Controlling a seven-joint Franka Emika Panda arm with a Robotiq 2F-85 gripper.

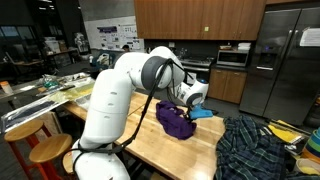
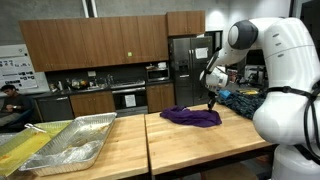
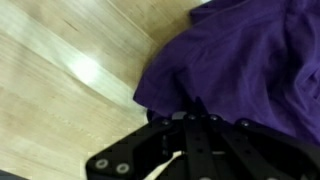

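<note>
A dark purple cloth (image 1: 175,120) lies crumpled on the wooden table, and it also shows as a low heap (image 2: 190,116) in the second exterior view. My gripper (image 1: 190,116) points down at the cloth's right side. In the wrist view the dark gripper comes in from the bottom, its narrow fingertips together against the purple fabric (image 3: 225,65). The fingers look shut. Whether a fold is pinched between the tips cannot be made out. In the wrist view most of the cloth spreads up and to the right of the fingers, with bare wood to the left.
A dark patterned cloth (image 1: 245,148) is piled to the right of the table. Foil trays (image 2: 70,152) stand at the left in the second exterior view. Bare tabletop (image 2: 190,145) lies in front of the purple cloth. Stools (image 1: 45,150) stand at the left.
</note>
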